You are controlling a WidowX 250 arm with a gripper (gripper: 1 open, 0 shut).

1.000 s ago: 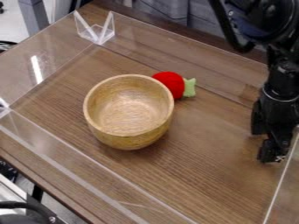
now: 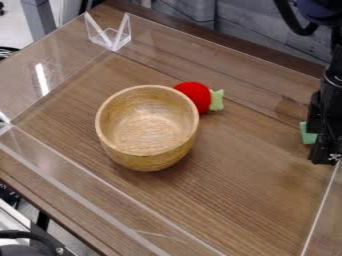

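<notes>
A wooden bowl [image 2: 147, 127] sits left of centre on the table [image 2: 214, 200]. Behind it and to the right lies a red round object [image 2: 191, 96] with a light green piece beside it. At the right edge my black gripper [image 2: 321, 150] is low over a small green object [image 2: 307, 133], which it largely hides. Whether the fingers hold it cannot be told.
A clear plastic holder [image 2: 110, 30] stands at the back left. The middle and front right of the table are clear. A black cable or part [image 2: 20, 245] shows at the lower left corner, off the table.
My gripper has moved to the right and a little toward the back over the last second, uncovering part of the green object.
</notes>
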